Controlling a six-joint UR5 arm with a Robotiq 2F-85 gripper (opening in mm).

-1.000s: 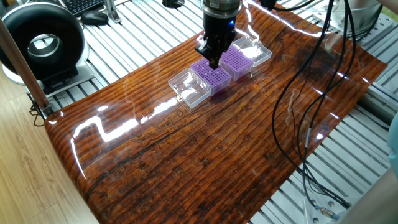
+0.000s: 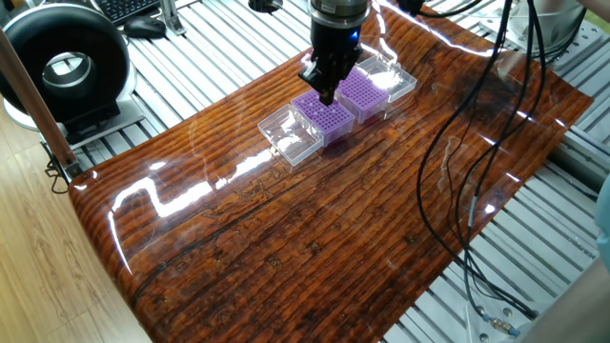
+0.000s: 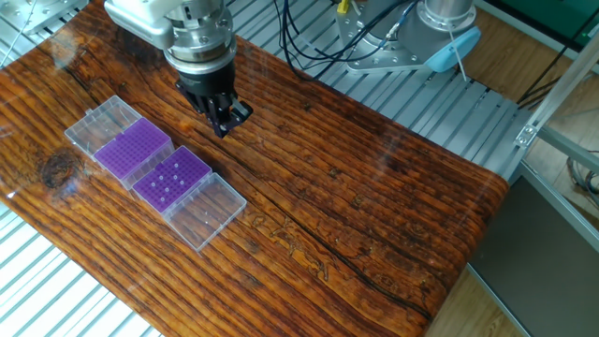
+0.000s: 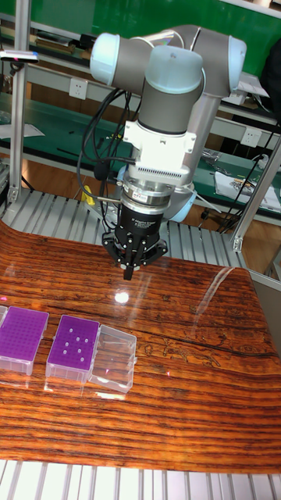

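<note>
My gripper (image 4: pixel 129 272) hangs above the table, its fingertips together. It looks shut, with nothing showing between the tips, though anything very small there would be hard to see. In the second exterior view the gripper (image 3: pixel 225 127) is behind and to the right of the purple racks, apart from them. One purple rack (image 3: pixel 195 167) holds several small clear tubes (image 3: pixel 175 178) standing in its holes. Beside it, the other purple rack (image 3: pixel 134 148) shows no tubes. Both sit in clear boxes with their lids folded open: one lid (image 3: pixel 208 212) at the tube rack's side, the other lid (image 3: pixel 101 122) at the far end.
The glossy wooden table (image 2: pixel 276 257) is clear over most of its surface. Black cables (image 2: pixel 424 181) hang on the right in the first view. A black ring-shaped object (image 2: pixel 69 74) stands off the table at the left.
</note>
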